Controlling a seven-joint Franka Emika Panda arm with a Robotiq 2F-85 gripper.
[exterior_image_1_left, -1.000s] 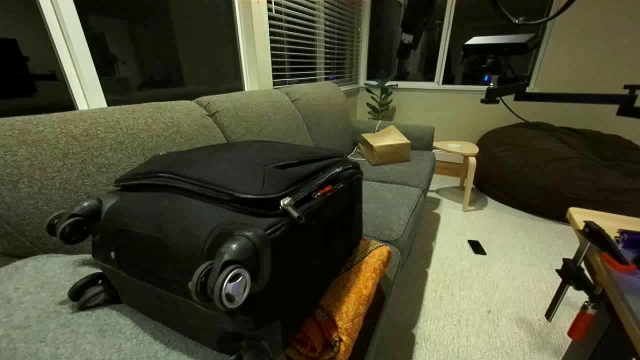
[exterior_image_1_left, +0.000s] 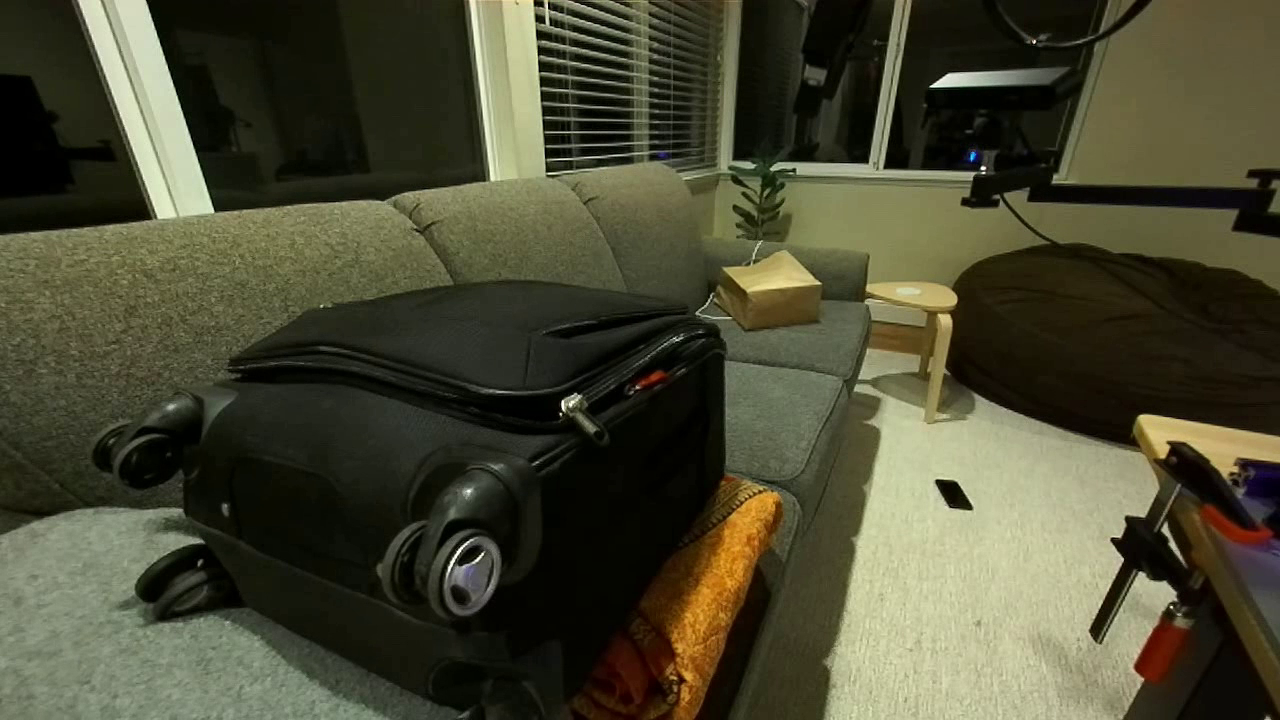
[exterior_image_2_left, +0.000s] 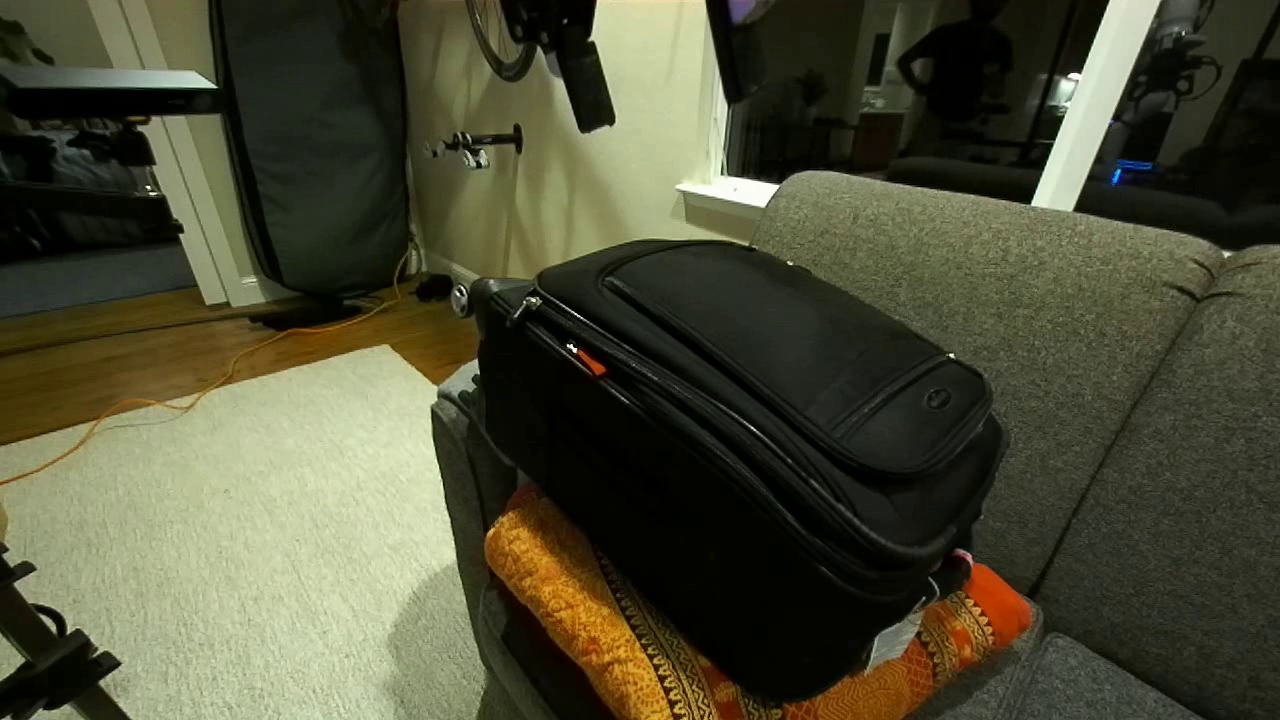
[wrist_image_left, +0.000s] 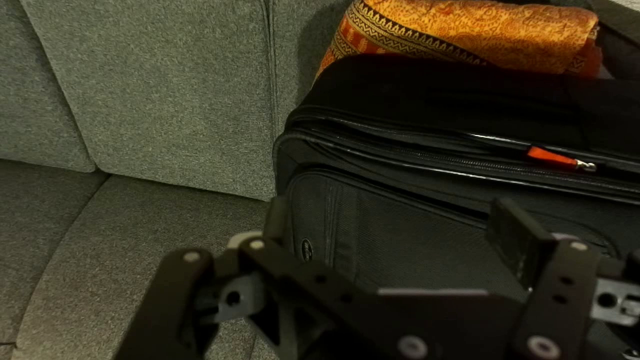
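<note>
A black soft-sided suitcase (exterior_image_1_left: 480, 360) lies on its back on the grey sofa, wheels toward the near left in exterior view 1. Its zipped front faces up, and a red zipper tag (exterior_image_2_left: 587, 359) hangs on the side edge. Under it is a folded orange patterned cloth (exterior_image_2_left: 576, 588). In the wrist view my gripper is open above the suitcase front, its two fingers (wrist_image_left: 520, 240) wide apart with nothing visible between them. Dark arm parts show at the top of exterior view 2, well clear of the suitcase.
Sofa seat (exterior_image_1_left: 780, 414) beyond the suitcase is free up to a brown paper bag (exterior_image_1_left: 774, 292). A small wooden stool (exterior_image_1_left: 918, 294) and a dark beanbag (exterior_image_1_left: 1116, 336) stand farther off. On the carpet lies a black phone-like object (exterior_image_1_left: 954, 493). A clamp (exterior_image_1_left: 1149, 546) grips the table at right.
</note>
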